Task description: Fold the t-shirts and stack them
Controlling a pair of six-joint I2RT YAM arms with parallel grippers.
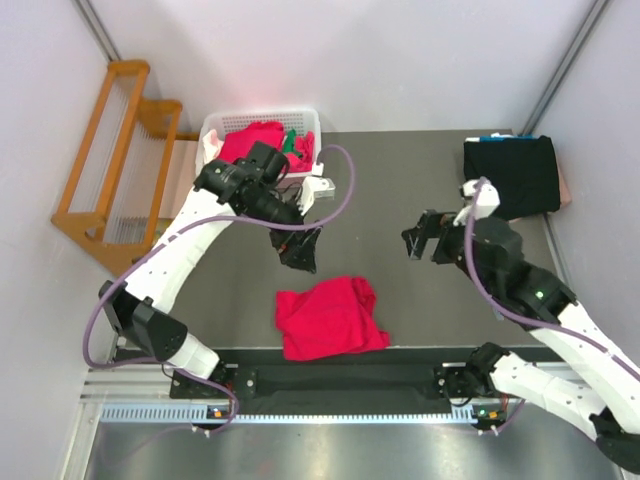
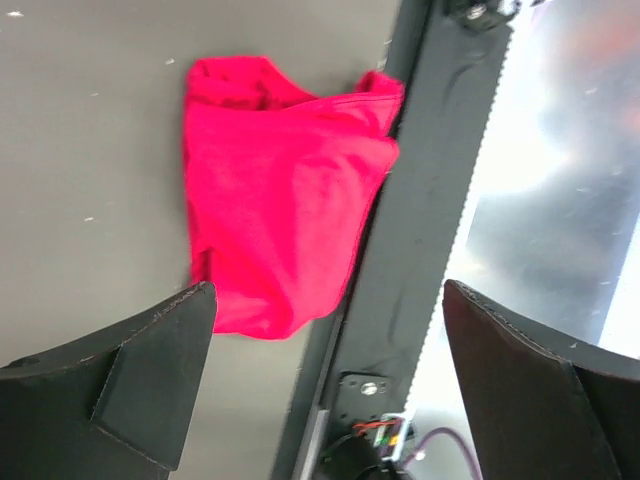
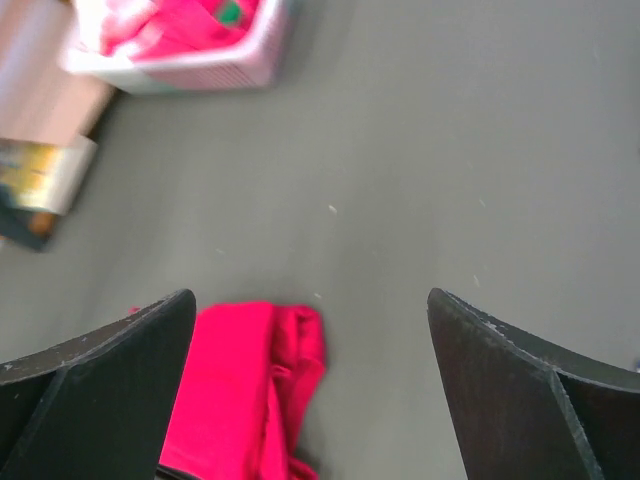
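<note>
A red t-shirt point(image 1: 330, 320) lies bunched, loosely rectangular, near the front edge of the table. It also shows as the red cloth point(image 2: 275, 200) in the left wrist view, clear of the fingers, and at the lower left of the right wrist view as a red shirt point(image 3: 225, 390). My left gripper point(image 1: 298, 255) hangs above and behind the shirt, open and empty. Off to the shirt's right, my right gripper point(image 1: 425, 235) is open over bare table. Between its wide-set fingers point(image 3: 520, 390) there is only tabletop and part of the shirt beyond.
A white basket point(image 1: 212, 128) with crumpled red, green and pale clothes stands at the back left. At the back right lies a stack topped by a black folded cloth point(image 1: 510, 170). A wooden rack point(image 1: 120, 170) is on the left. The middle table is clear.
</note>
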